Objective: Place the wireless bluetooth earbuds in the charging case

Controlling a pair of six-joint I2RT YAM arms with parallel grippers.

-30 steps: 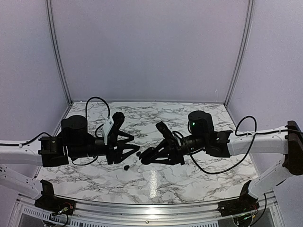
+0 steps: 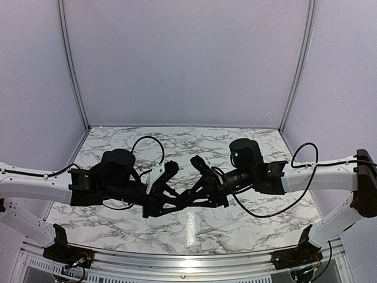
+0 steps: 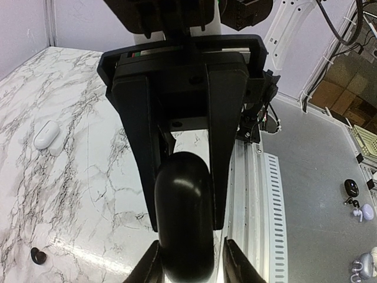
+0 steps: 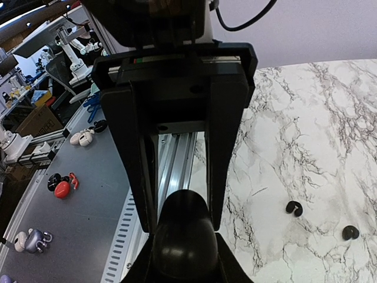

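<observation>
A glossy black charging case (image 3: 185, 206) is between the two grippers, which face each other. My right gripper (image 2: 197, 198) is shut on it. The left gripper (image 2: 178, 203) has its fingers on either side of the case's other end; whether they touch it cannot be seen. Its fingers (image 4: 219, 159) reach down to the case (image 4: 184, 236) in the right wrist view. On the marble table lie two dark earbuds, one earbud (image 4: 294, 208) nearer the middle and another earbud (image 4: 350, 233) further left. From above, the arms hide both.
In the left wrist view a white case (image 3: 47, 134) lies on the table. Other earbuds and cases rest on the grey surface beyond the front rail (image 3: 275, 218), such as a red one (image 4: 62, 188). Bare marble (image 2: 247, 230) surrounds the grippers.
My left gripper has moved right, from clear of the case to around its end. The right gripper has stayed nearly still with the case.
</observation>
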